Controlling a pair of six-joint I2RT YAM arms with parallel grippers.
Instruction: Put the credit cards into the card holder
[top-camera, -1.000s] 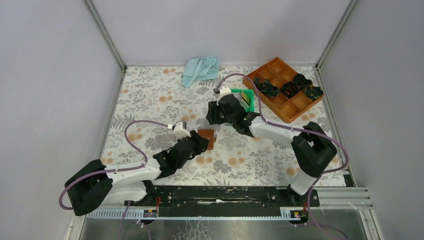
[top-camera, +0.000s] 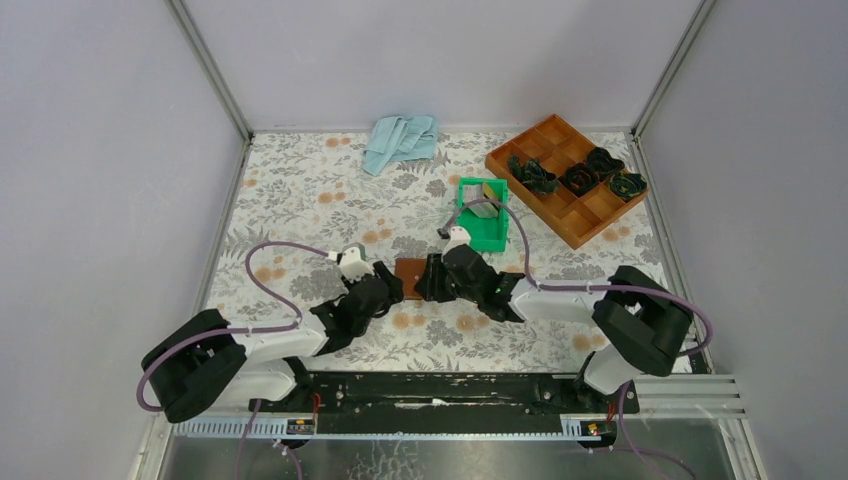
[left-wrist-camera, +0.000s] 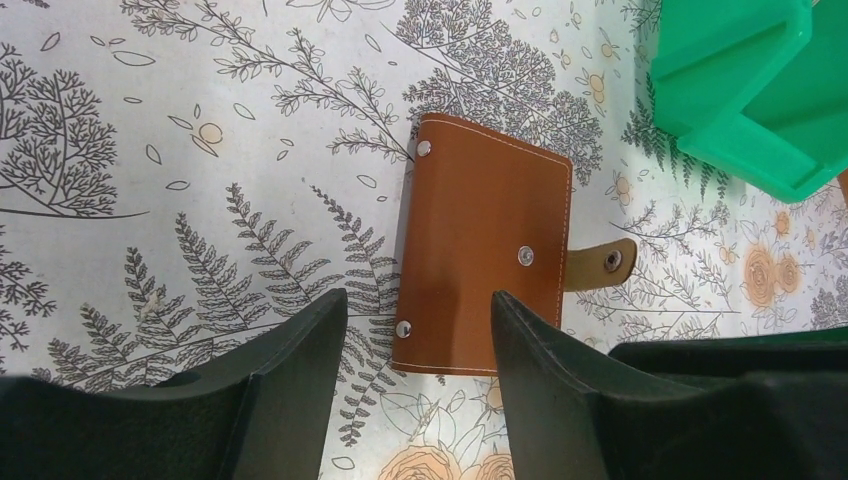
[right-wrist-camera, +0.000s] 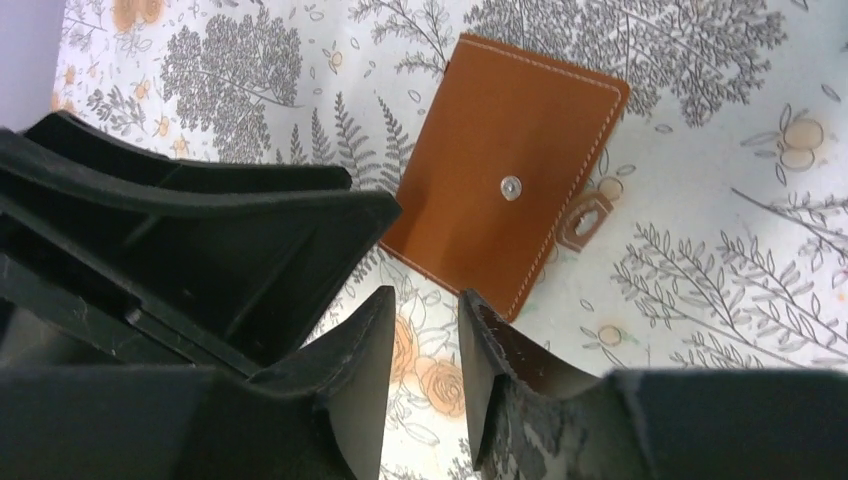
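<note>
A brown leather card holder (top-camera: 409, 272) lies on the patterned table between my two grippers, its strap (left-wrist-camera: 602, 263) sticking out to the right in the left wrist view. Its cover is closed, with a snap stud showing. My left gripper is open above the holder's left side, nothing between its fingers. Over the holder's right front, my right gripper stands part open with a narrow, empty gap. Pale cards (top-camera: 481, 205) and something yellow lie in the green tray (top-camera: 487, 242) behind the right arm.
A wooden compartment box (top-camera: 577, 232) with several dark rolled items stands at the back right. A light blue cloth (top-camera: 400, 143) lies at the back. The two grippers are close together. Bare table extends to the left.
My right gripper has come forward from beside the green tray to the card holder's right side. My left gripper has shifted slightly left. The card holder has not visibly moved.
</note>
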